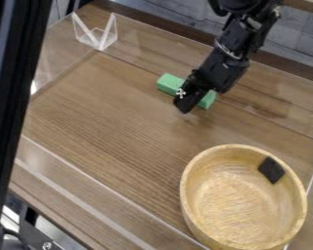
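Observation:
A black robot arm reaches down from the top right, its gripper [186, 102] low over a green block [172, 83] lying on the wooden table. The gripper is at the block's front side and covers part of it; its fingers look shut, and whether they touch the block is unclear. A large round tan wooden bowl [238, 223] with a black patch on its inner rim stands at the front right.
A clear plastic V-shaped stand [97, 31] sits at the back left. The middle and left of the table [101, 142] are otherwise bare. A dark frame edge runs down the left, and a grey wall stands behind.

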